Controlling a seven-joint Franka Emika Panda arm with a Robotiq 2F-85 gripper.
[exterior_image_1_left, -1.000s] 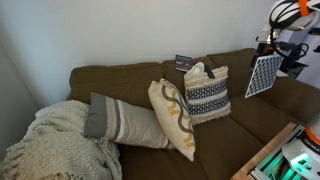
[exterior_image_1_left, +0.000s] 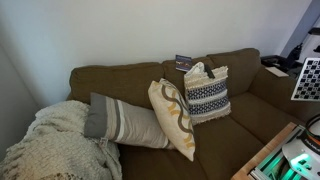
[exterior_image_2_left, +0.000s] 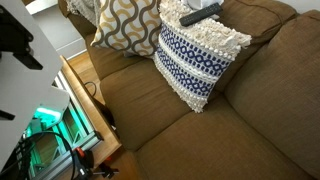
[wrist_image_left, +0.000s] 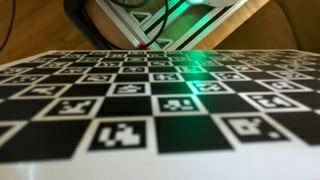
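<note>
A black-and-white checkered marker board (exterior_image_1_left: 308, 80) hangs at the right edge of exterior view 1, partly cut off. Dark parts of the arm's end (exterior_image_1_left: 315, 45) show just above it, and the board moves along with the arm. In the wrist view the same board (wrist_image_left: 150, 105) fills the lower frame, a green glow lying across it. My fingers are not visible there, so how the fingers stand and how the board is held cannot be made out.
A brown sofa (exterior_image_1_left: 230, 140) carries a striped pillow (exterior_image_1_left: 135, 123), a patterned pillow (exterior_image_1_left: 172, 118), a fringed pillow (exterior_image_1_left: 208, 97) and a cream blanket (exterior_image_1_left: 62, 145). A dark remote (exterior_image_2_left: 201, 13) rests on the fringed pillow. The robot's wooden-edged stand (exterior_image_1_left: 268, 152) is beside the sofa.
The board and the arm's end have moved right, toward the frame edge, and the board's tilt has changed. The sofa and pillows stay as they were.
</note>
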